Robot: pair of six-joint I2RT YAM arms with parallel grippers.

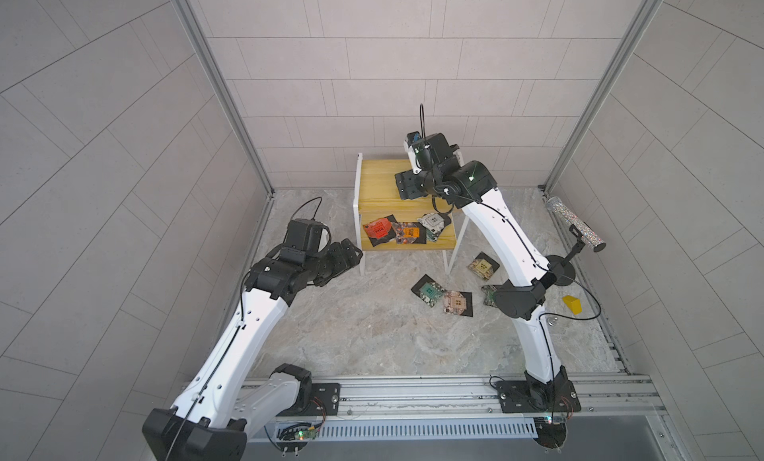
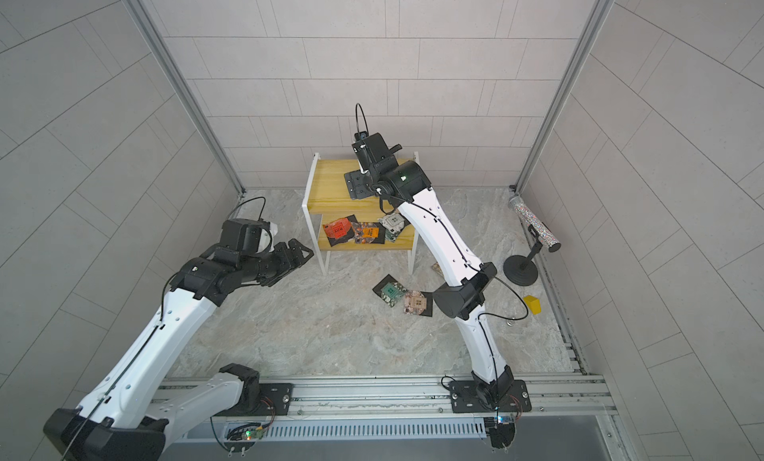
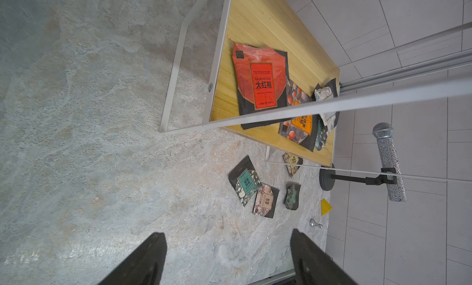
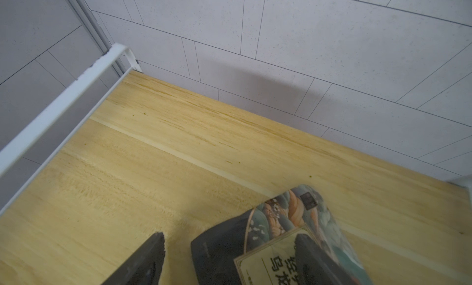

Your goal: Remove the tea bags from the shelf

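Note:
A two-tier wooden shelf (image 1: 382, 178) stands at the back. My right gripper (image 1: 410, 185) is open over its upper board, where a cream-labelled tea bag (image 4: 268, 243) lies between and below the fingertips in the right wrist view. The lower board holds a red tea bag (image 1: 379, 228), an orange-labelled tea bag (image 1: 409, 233) and a pale tea bag (image 1: 434, 223). Several tea bags (image 1: 457, 302) lie on the floor in front. My left gripper is open at the shelf's front left, with nothing between its fingers.
The shelf's white side frames (image 4: 59, 105) rise at the board's ends. A microphone on a stand (image 1: 575, 224), a yellow object (image 1: 571, 303) and a small metal item (image 3: 316, 224) are at the right. The floor before the left gripper has tea bags lying on it.

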